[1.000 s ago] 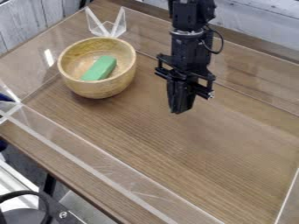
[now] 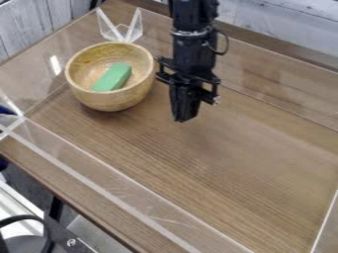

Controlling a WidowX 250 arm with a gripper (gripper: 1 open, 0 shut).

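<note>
My gripper (image 2: 181, 103) hangs in the upper middle of the camera view, at the end of the black arm, above the wooden table. It looks shut, with nothing visible between its fingers. Just to its left stands a tan bowl (image 2: 93, 91) with a green block (image 2: 114, 74) in it.
A small clear and white item (image 2: 119, 51) lies behind the bowl. The table (image 2: 224, 178) is bare to the right and in front. Black cables (image 2: 34, 222) show at the bottom left, and a white wall runs along the back.
The arm and gripper have moved left and slightly up, closer to the bowl. The bowl and green block look unmoved.
</note>
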